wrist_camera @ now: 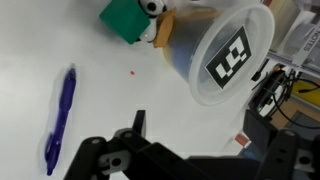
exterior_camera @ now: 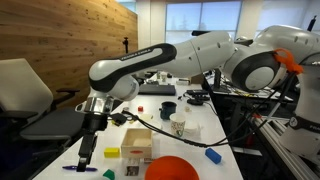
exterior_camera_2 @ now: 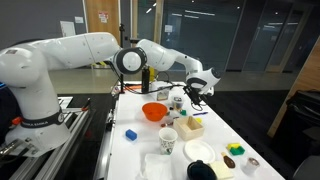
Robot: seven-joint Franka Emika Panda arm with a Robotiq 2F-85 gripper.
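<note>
In exterior view 1, my gripper (exterior_camera: 86, 157) points down at the left end of the table, above a purple pen (exterior_camera: 80, 168). The wrist view shows its dark fingers (wrist_camera: 122, 152) wide apart, with only bare white table between them. The pen (wrist_camera: 61, 120) lies left of the fingers there, not between them. A green block (wrist_camera: 125, 18) is at the top. Right of it, a clear round container (wrist_camera: 208, 75) carries a black-and-white square marker.
A wooden box (exterior_camera: 138, 142), a yellow block (exterior_camera: 111, 152) and an orange bowl (exterior_camera: 172, 168) stand right of the gripper. Further off are a dark blue mug and a blue block (exterior_camera: 213, 155). A white plate lies nearer the camera in exterior view 2.
</note>
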